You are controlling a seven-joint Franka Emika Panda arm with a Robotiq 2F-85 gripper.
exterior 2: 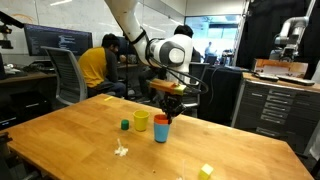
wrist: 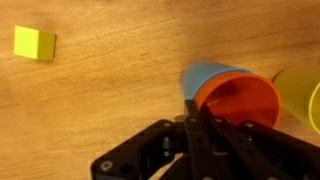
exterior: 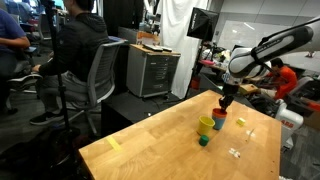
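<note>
A red-orange cup (wrist: 245, 98) sits inside a blue cup (wrist: 200, 75), its rim and upper wall showing above the blue one. At the near edge of that rim, my gripper is shut on the red-orange cup's wall, as the wrist view shows. The blue cup (exterior 2: 160, 133) stands on the table in exterior view 2, with the red-orange cup (exterior 2: 161, 119) at its top and the gripper coming down from above. The fingertips are too small to make out in the exterior views.
A yellow cup (exterior 2: 141, 120) stands close beside the stacked cups. A small green object (exterior 2: 125, 125) lies past it. On the other side are a yellow block (exterior 2: 206, 171) and a small whitish object (exterior 2: 121, 150) nearer the front. Much of the wooden table (exterior: 150, 150) is clear.
</note>
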